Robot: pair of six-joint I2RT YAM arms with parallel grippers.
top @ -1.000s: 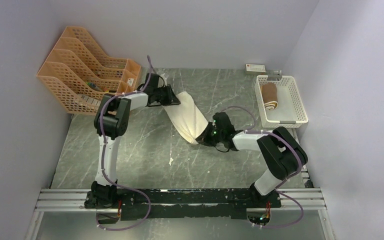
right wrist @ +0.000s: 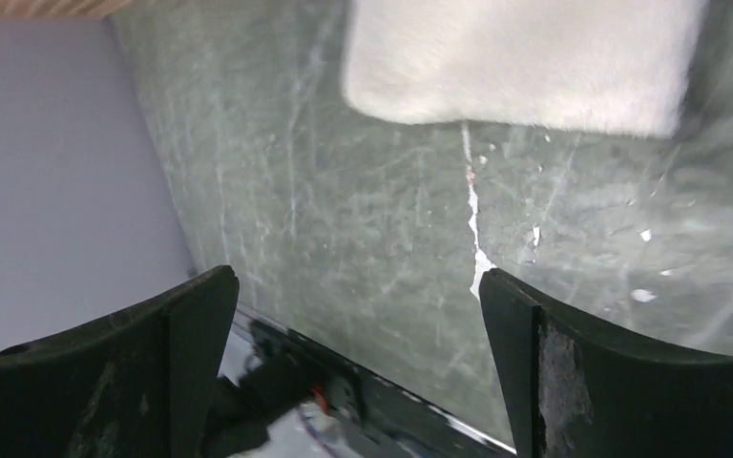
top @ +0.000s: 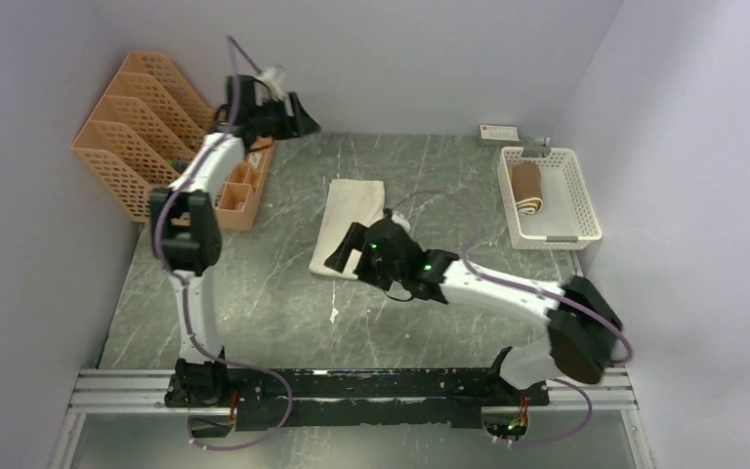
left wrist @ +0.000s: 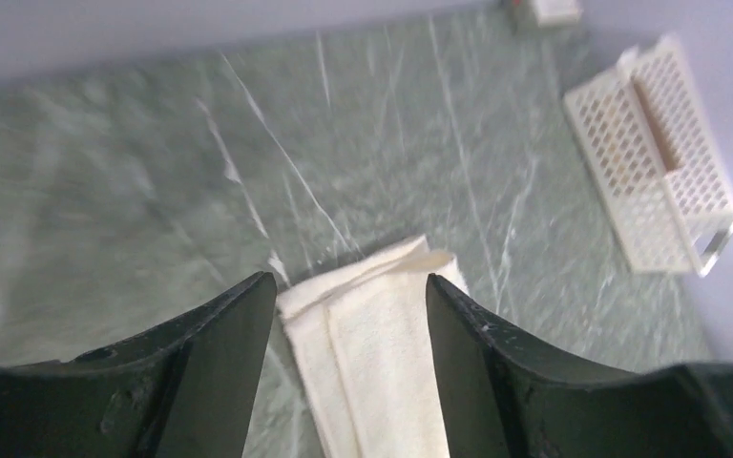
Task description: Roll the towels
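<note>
A white towel (top: 350, 207), folded into a long strip, lies on the grey table with its near right part covered by my right gripper (top: 346, 266). That gripper is open over the near end; in the right wrist view the towel's edge (right wrist: 534, 107) lies beyond its parted fingers, touching neither. Up and to the left, clear of the towel, my left gripper (top: 305, 115) is open and empty. In the left wrist view the towel (left wrist: 387, 329) appears between and beyond the separated fingers, its far end showing a loose folded layer.
The white basket (top: 586, 217) on the right holds a rolled brown towel (top: 526, 186). An orange slotted organizer (top: 122, 147) stands at the back left, close to my left arm. A small box (top: 498, 133) sits at the back wall. Table on both sides of the towel is clear.
The towel, slanted a second ago, has straightened nearly upright in the top view. My left gripper has left its far end, moving up and left. The right gripper has opened at the near end.
</note>
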